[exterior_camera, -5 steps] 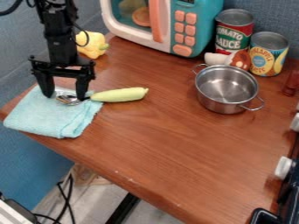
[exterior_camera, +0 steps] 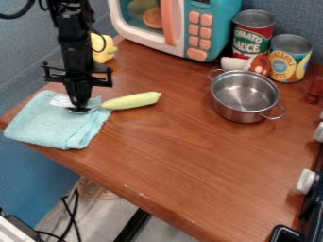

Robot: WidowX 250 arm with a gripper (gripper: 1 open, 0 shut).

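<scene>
The black gripper points down over a folded light-blue towel at the table's left edge, its tips at a shiny metal object lying on the towel, mostly hidden by the fingers. Whether the fingers are closed on it is unclear. The pale yellow-green handle of the metal object, a spoon, lies just right of the gripper, across the towel's edge.
A steel pot stands right of centre. A toy microwave, two cans, small toy food and a yellow object are at the back. A black appliance lines the right edge. The front table is clear.
Over the last second the gripper has shifted slightly at the metal object, which is now more hidden by it. The towel, corn and pot have not visibly moved.
</scene>
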